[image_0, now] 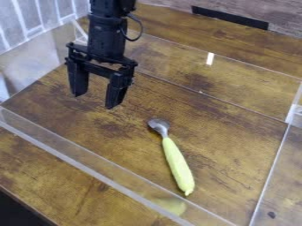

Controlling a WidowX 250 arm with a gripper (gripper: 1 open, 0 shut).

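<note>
My black gripper [98, 86] hangs over the left part of the wooden table, its two fingers spread wide with nothing between them. Below and to the right of it, apart from it, lies a utensil [176, 161] with a long pale yellow handle and a rounded metal head that points up toward the back left.
Clear plastic walls [289, 159] border the wooden work surface [236, 124] along the right, front and left. The middle and right of the surface are clear apart from the utensil. A dark slot lies at the far back edge.
</note>
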